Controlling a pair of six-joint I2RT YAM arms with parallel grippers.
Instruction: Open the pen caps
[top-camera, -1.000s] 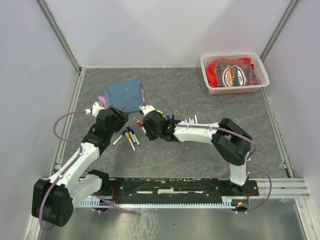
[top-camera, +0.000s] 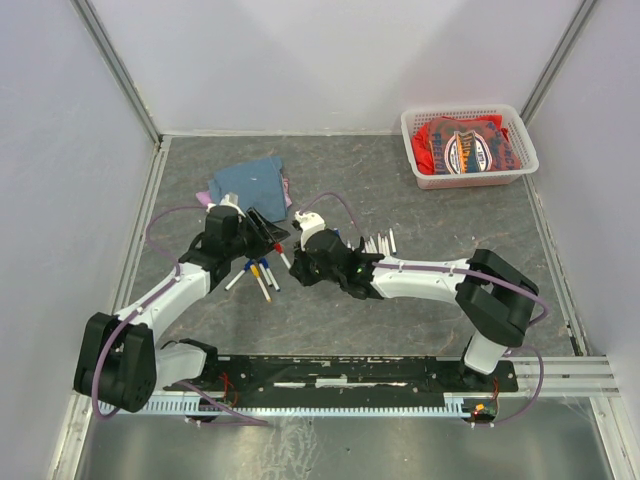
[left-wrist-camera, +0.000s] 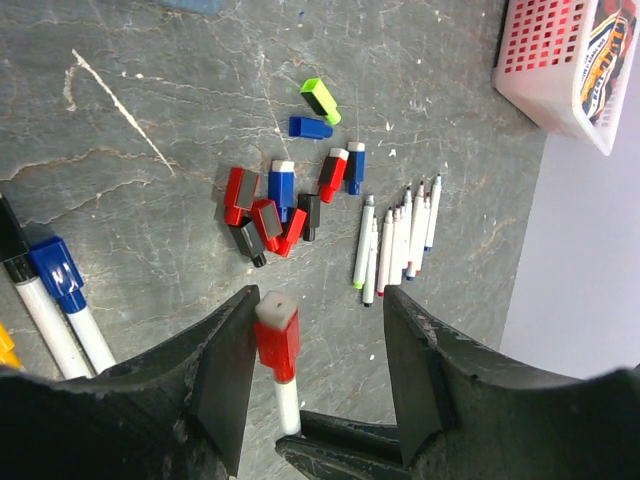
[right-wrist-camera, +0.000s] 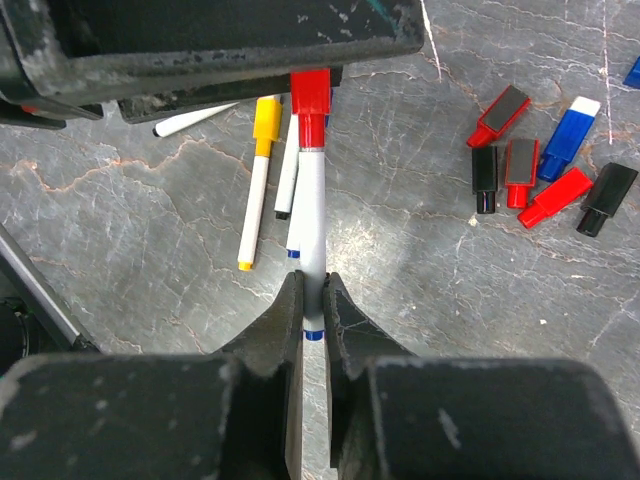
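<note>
A white marker (right-wrist-camera: 313, 200) with a red cap (right-wrist-camera: 311, 95) and a blue end is pinched near its lower end by my right gripper, which is shut on it. My left gripper stands part open with its fingers around the same red cap, which lies close to its left finger (left-wrist-camera: 235, 340) in the left wrist view; a gap shows on the other side. From above, both grippers meet over the table left of centre. Capped markers lie below the left arm, among them a yellow-capped one (right-wrist-camera: 255, 190) and a blue-capped one (left-wrist-camera: 75, 300).
Loose red, blue, black and green caps (left-wrist-camera: 282, 190) lie in a cluster beyond the grippers. Several uncapped pens (left-wrist-camera: 395, 240) lie to their right. A blue cloth (top-camera: 250, 190) and a white basket (top-camera: 468, 180) stand toward the back.
Over the last second my left gripper has moved right, up to the red cap. My right gripper has shifted slightly to the right and toward the front, holding the marker.
</note>
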